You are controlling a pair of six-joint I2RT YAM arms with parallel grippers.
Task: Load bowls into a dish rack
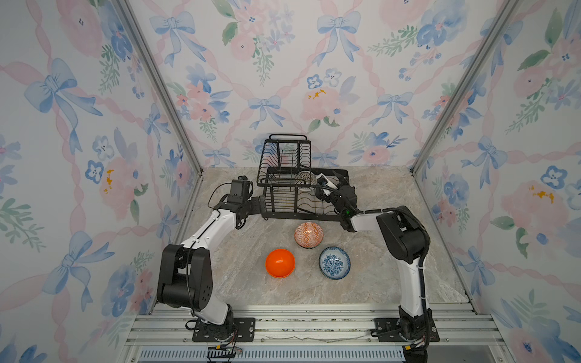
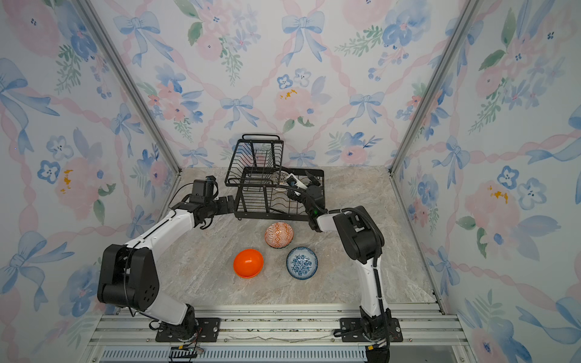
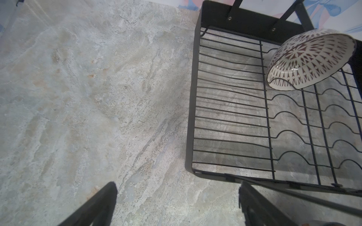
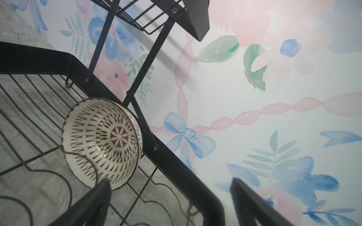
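Note:
A white bowl with a brown pattern stands tilted on its side in the back of the black dish rack, against the wires. My right gripper is open over the rack, apart from that bowl, with nothing between its fingers. Left of the rack, my left gripper hangs open and empty over the counter. In front of the rack, an orange-patterned bowl, a plain orange bowl and a blue-and-white bowl rest upright on the counter.
The rack's raised upper shelf stands over its left back part, close to the wall. In the top left view, bare counter lies right of the blue-and-white bowl. The front wire floor of the rack is empty.

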